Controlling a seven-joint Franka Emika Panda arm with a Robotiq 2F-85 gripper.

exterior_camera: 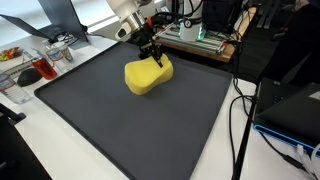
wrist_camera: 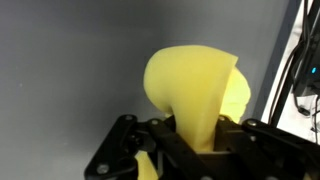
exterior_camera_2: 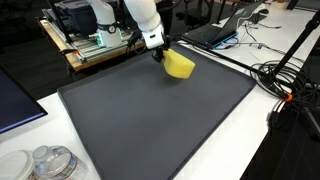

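A thick yellow sponge (exterior_camera: 148,75) hangs from my gripper (exterior_camera: 152,54) near the back of the dark mat. In exterior view 2 the same yellow piece (exterior_camera_2: 178,65) droops toward the mat's far side, beneath the gripper (exterior_camera_2: 164,49). The wrist view has the yellow piece (wrist_camera: 190,85) bunched between the dark fingers of my gripper, which is shut on it. Part of it shows below the fingers as well. Whether its lower edge touches the mat is hard to tell.
The dark mat (exterior_camera: 125,125) is otherwise bare, with wide free room in front. Bottles and other drink containers (exterior_camera: 45,68) stand beyond its left edge in exterior view 1. Clear containers (exterior_camera_2: 55,160) sit off the mat in exterior view 2. Black cables (exterior_camera_2: 270,75) run along the far right.
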